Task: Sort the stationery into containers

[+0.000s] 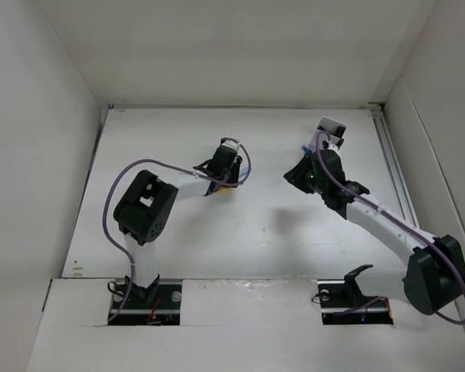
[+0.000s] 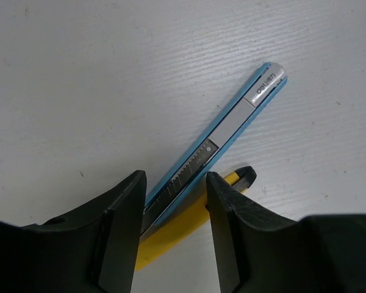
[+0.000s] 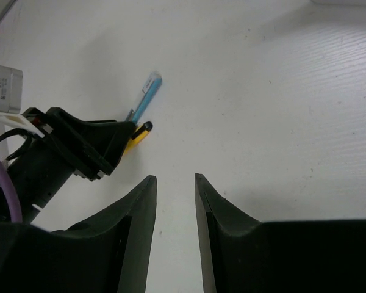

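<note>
A blue and silver cutter (image 2: 233, 121) lies diagonally on the white table beside a yellow cutter (image 2: 180, 227) with a dark tip. My left gripper is low over both, fingers apart, one on each side of the blue cutter's lower part; whether it touches them I cannot tell. In the top view it hides much of both. My right gripper hangs open over bare table, to the right of the left one, with nothing between its fingers.
A white container (image 1: 330, 127) with compartments stands at the back right, partly behind the right arm, with a small blue item near it. The table's front is clear. Walls enclose the back and sides.
</note>
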